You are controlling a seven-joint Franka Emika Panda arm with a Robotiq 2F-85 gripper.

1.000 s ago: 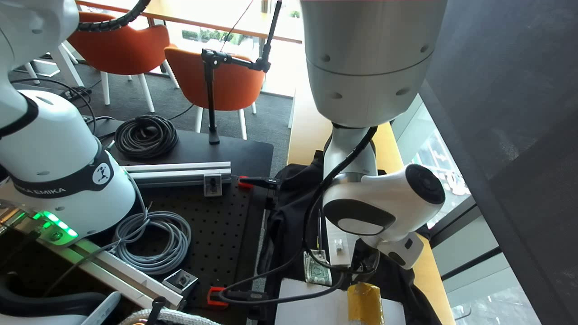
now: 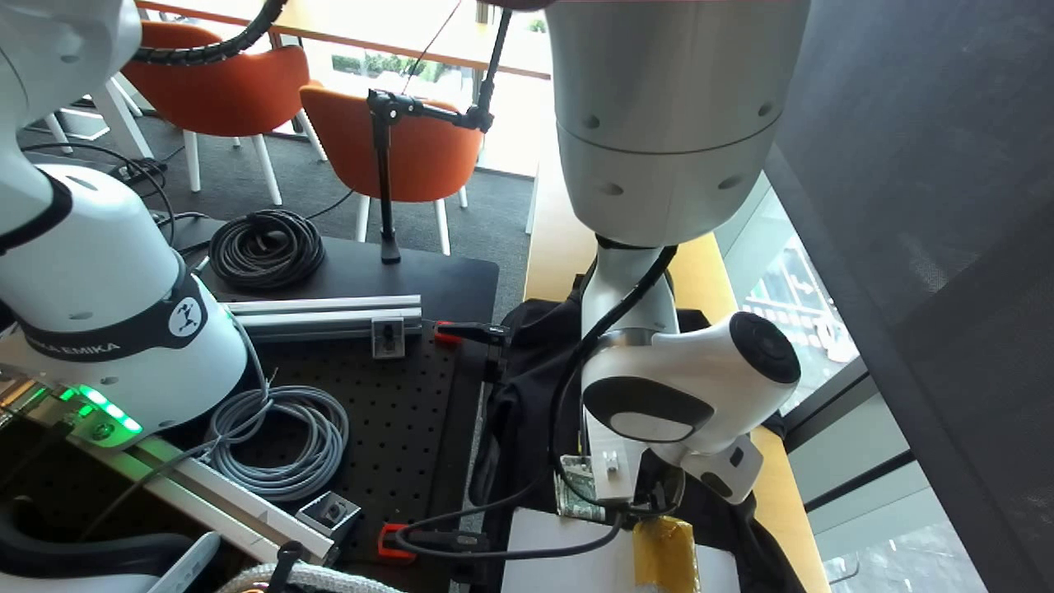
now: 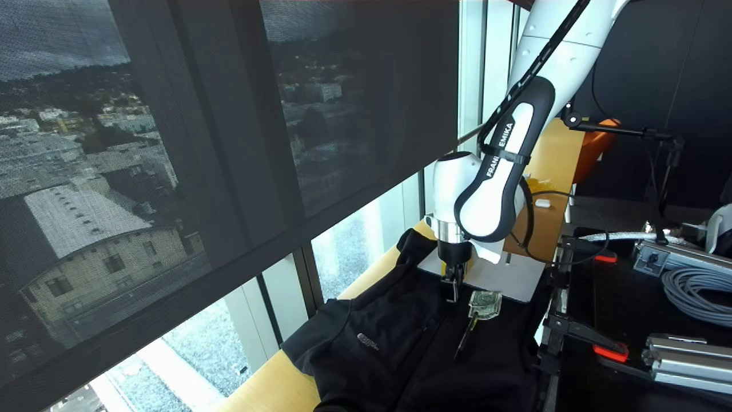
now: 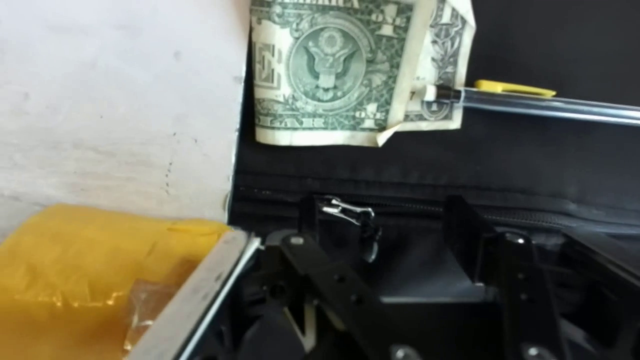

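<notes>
My gripper hangs low over a black zipped garment (image 3: pixel 405 343), its two dark fingers apart. In the wrist view a silver zipper pull (image 4: pixel 348 211) shows between the fingertips, closer to the left one. Whether it touches that finger I cannot tell. The zipper (image 4: pixel 516 217) runs rightward from the pull. Beyond it lies a folded dollar bill (image 4: pixel 327 66), with the end of a clear pen (image 4: pixel 540 107) with a yellow clip resting over its right part. In exterior view 2 the gripper (image 3: pixel 451 292) points down beside the bill (image 3: pixel 485 304).
A white board (image 4: pixel 120 108) borders the garment on the left in the wrist view. On it sits a yellow package (image 4: pixel 78 270), close to the gripper's side. A window and dark blind (image 3: pixel 370 137) stand alongside. Black clamps with red ends (image 3: pixel 611 352) line the worktable edge.
In exterior view 1 the arm and hand have shifted slightly down and to the left over the past second. The bill, package and board have not visibly moved.
</notes>
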